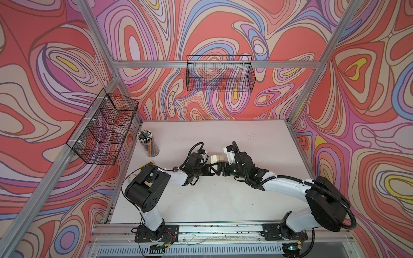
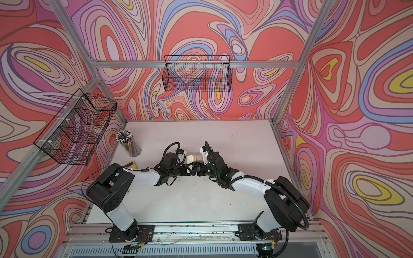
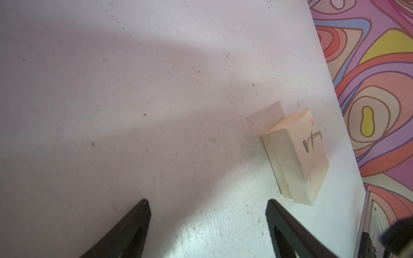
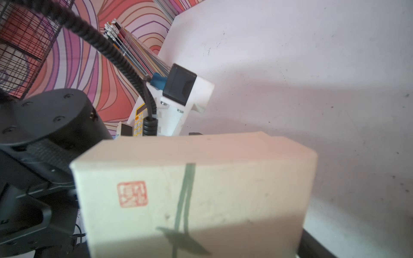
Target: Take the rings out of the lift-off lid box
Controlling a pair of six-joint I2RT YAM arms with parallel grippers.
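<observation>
The small cream lift-off lid box point(image 4: 249, 193), with a red stamp and green stem drawing, fills the lower right wrist view. In the top left view the box point(image 1: 215, 158) shows between my two facing grippers. My left gripper point(image 1: 210, 169) is on its left side. My right gripper point(image 1: 221, 168) is open around the box, one finger point(image 4: 313, 247) showing beside it. In the left wrist view bare table shows between the fingers, and the box point(image 3: 316, 161) lies farther off. No rings are visible.
A cup of pens point(image 1: 150, 148) stands at the back left. Something yellow point(image 1: 147, 164) lies beside my left arm. Wire baskets point(image 1: 220, 77) hang on the frame above the table. The table's back point(image 1: 223, 133) and front are otherwise clear.
</observation>
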